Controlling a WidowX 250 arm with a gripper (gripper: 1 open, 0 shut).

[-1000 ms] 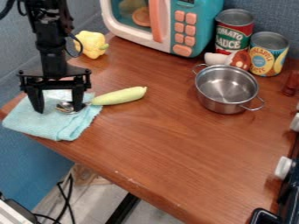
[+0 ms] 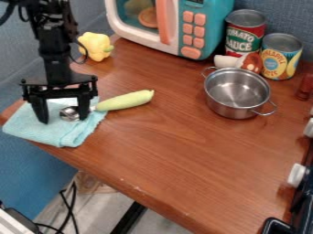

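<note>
My black gripper hangs over a light blue cloth at the table's left end, its two fingers apart and pointing down. A small silver metal object sits low between or just beside the fingers; whether they touch it I cannot tell. A pale yellow corn-like object lies at the cloth's right edge, to the right of the gripper.
A steel pot stands right of centre, with cans behind it. A toy microwave and yellow pepper are at the back. A dark appliance lines the right edge. The middle front of the table is clear.
The gripper has shifted slightly to the right and down over the cloth. The other objects look unchanged.
</note>
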